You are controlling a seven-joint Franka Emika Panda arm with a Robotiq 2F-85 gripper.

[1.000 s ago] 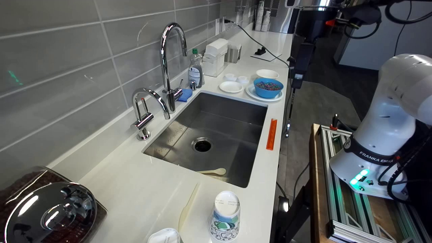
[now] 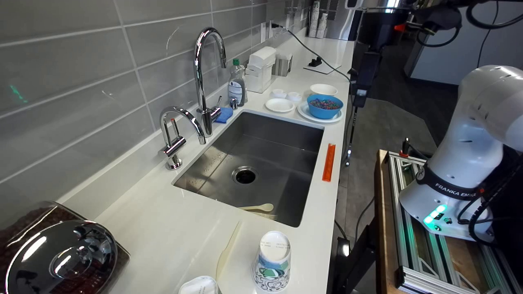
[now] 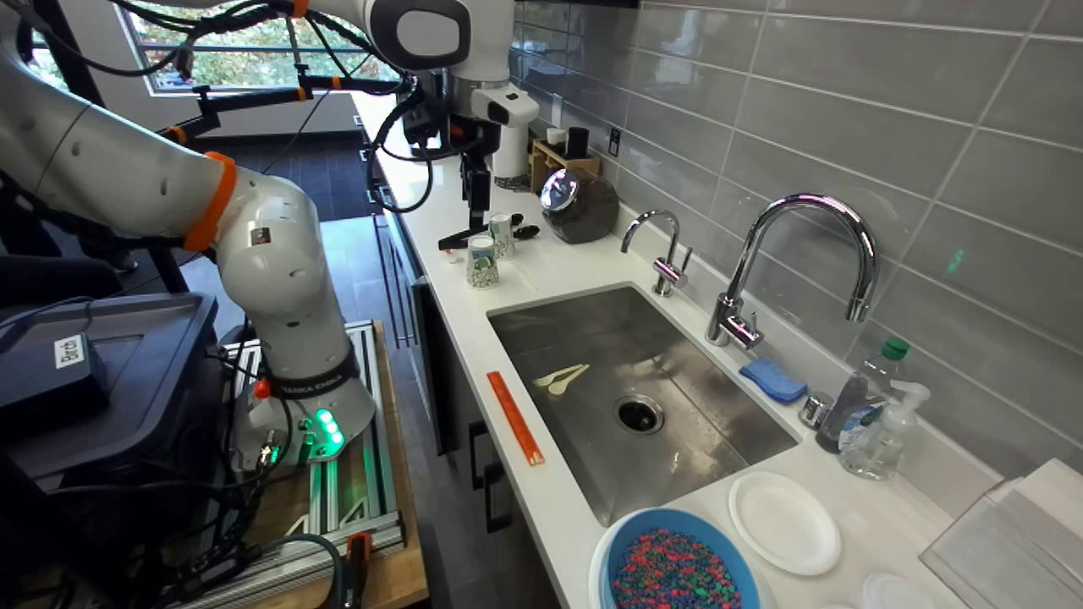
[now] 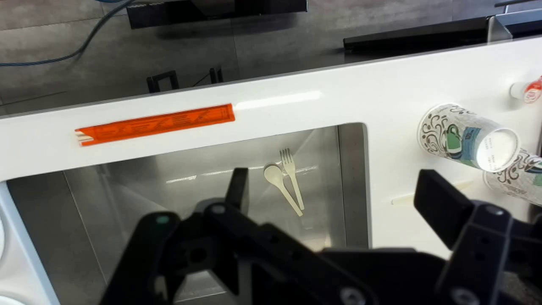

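My gripper is open in the wrist view, its two black fingers wide apart with nothing held between them. Below it in the sink (image 4: pixel 354 178) lie a pale spoon (image 4: pixel 275 177) and a pale fork (image 4: pixel 288 163), side by side at their handles. An orange chopstick packet (image 4: pixel 157 125) rests on the counter strip along the sink's front edge. Upside-down patterned paper cups (image 2: pixel 272 262) stand on the counter, with a pale knife (image 2: pixel 228 250) lying nearby. Exterior view 2 has the gripper (image 3: pixel 469 233) high over the counter, near the cups (image 3: pixel 482 262). Exterior view 1 leaves it out.
Two faucets (image 2: pixel 198 81) rise behind the sink. A blue bowl (image 2: pixel 324 107) of colourful bits sits on a plate at the sink's far end, near a white plate (image 2: pixel 280 105). A dark lidded jar (image 2: pixel 63 259) stands against the wall.
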